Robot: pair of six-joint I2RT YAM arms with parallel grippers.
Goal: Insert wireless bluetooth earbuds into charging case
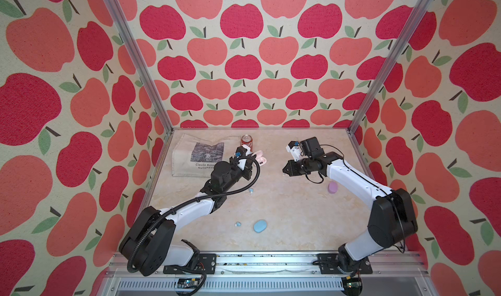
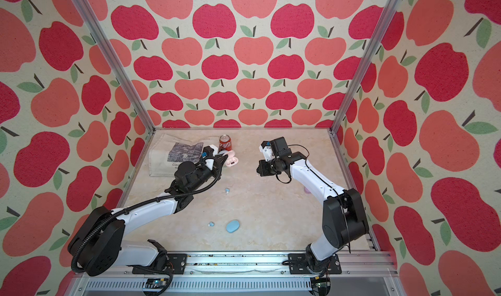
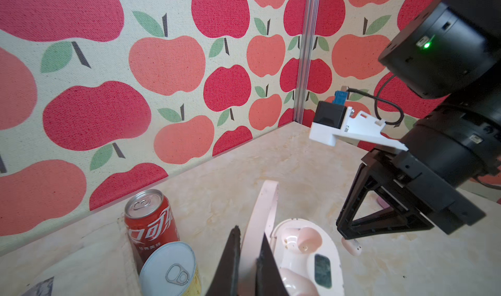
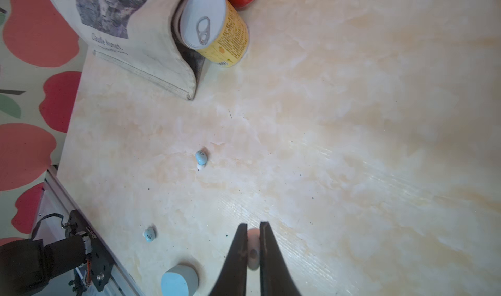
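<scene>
An open pink charging case is held up by my left gripper, shut on it by the lid. The case's visible wells show pink interiors. My right gripper points down just right of the case, shut on a small pink earbud at its fingertips. Two small light-blue earbuds, one mid-table and another nearer the front edge, lie on the table.
A red cola can and a yellow can stand beside a canvas bag at the back left. A blue oval case lies front centre, a purple one at right. The centre is mostly clear.
</scene>
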